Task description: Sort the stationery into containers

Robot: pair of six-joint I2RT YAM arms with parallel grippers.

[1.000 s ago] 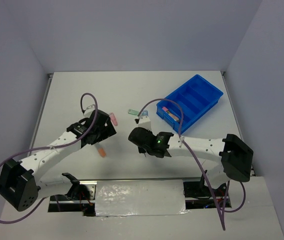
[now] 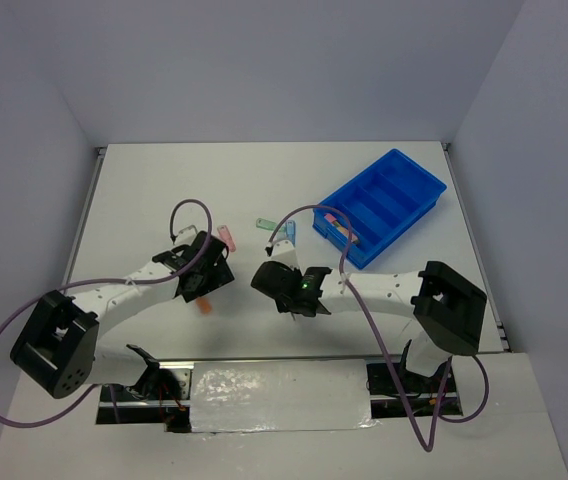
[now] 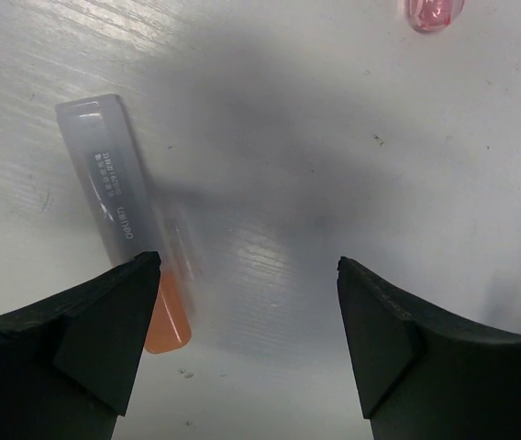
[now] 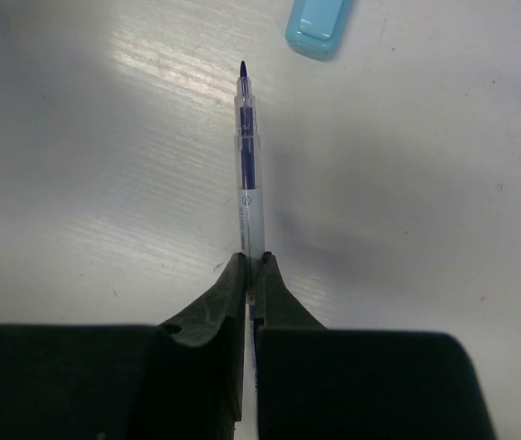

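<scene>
In the right wrist view, my right gripper is shut on a slim white pen (image 4: 251,215) with a dark purple tip, held near its middle; whether it touches the table cannot be told. Beneath my left gripper, which is open with nothing between its fingers, lies a grey marker (image 3: 109,174) with an orange end. It sits left of the gap between the fingers, its lower part crossed by the left finger. On the table are a pink item (image 2: 226,238), a green item (image 2: 266,224) and a light-blue item (image 2: 291,231). A blue compartmented box (image 2: 404,205) stands at the back right.
Some pink and orange-yellow items (image 2: 340,228) lie in the box's near-left compartment. The back left of the white table (image 2: 164,180) is clear. Both arms (image 2: 384,293) reach inward, close to each other at the middle.
The left gripper has shifted slightly, its arm swinging inward and covering more of the grey marker. The right arm has moved a little left and toward the near edge.
</scene>
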